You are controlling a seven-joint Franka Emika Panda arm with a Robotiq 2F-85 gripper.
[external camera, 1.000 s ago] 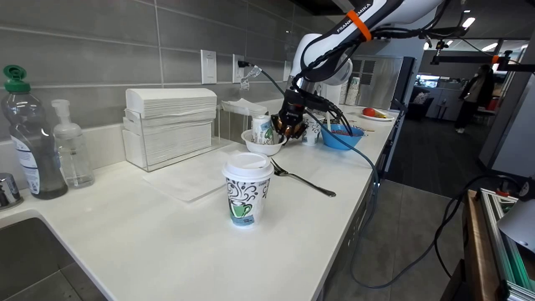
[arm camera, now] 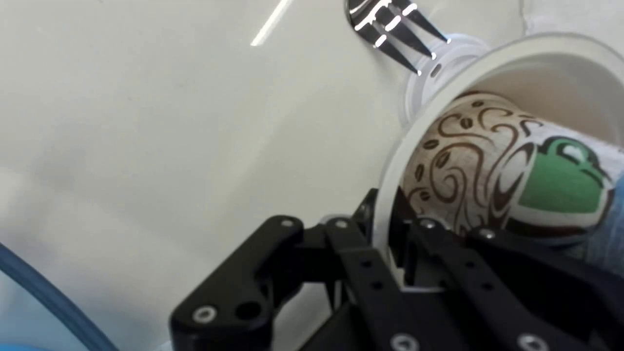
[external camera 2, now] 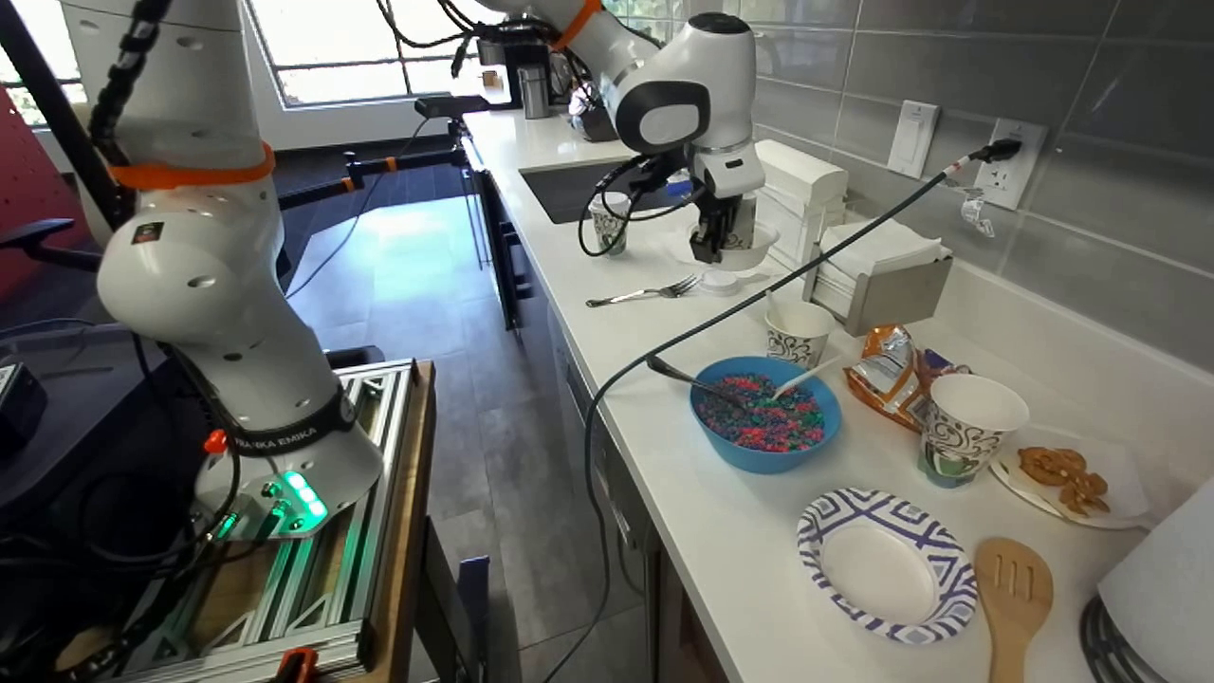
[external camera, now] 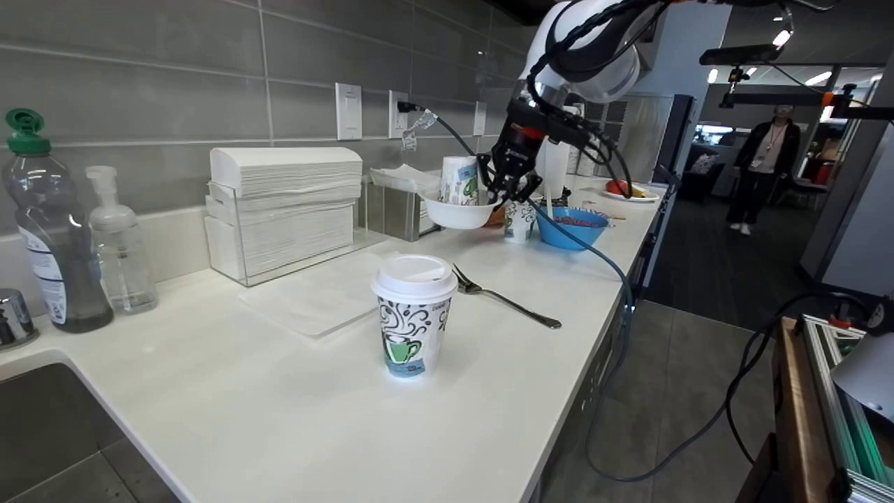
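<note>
My gripper is shut on the rim of a white bowl (arm camera: 555, 47), one finger inside the wall and one outside. A patterned paper cup (arm camera: 485, 158) leans inside the bowl; in exterior view 1 the bowl (external camera: 459, 215) hangs above the counter with the cup (external camera: 459, 181) sticking out of it. In exterior view 2 the gripper (external camera 2: 708, 245) partly hides the cup, and the bowl (external camera 2: 745, 250) shows beyond it. Beneath the bowl, a white lid (arm camera: 444, 64) lies on the counter beside the fork (arm camera: 392, 26).
A lidded cup (external camera: 415, 314) stands on the counter near the fork (external camera: 507, 303). The blue bowl of beads (external camera 2: 764, 455) and another paper cup (external camera 2: 797, 336) are close to the arm. A cable (external camera 2: 683, 330) crosses over the counter. Napkin holders (external camera: 285, 214) line the wall.
The gripper has lifted the white bowl off the counter, with the cup inside, and shifted it slightly right in exterior view 1. A person in the background has moved.
</note>
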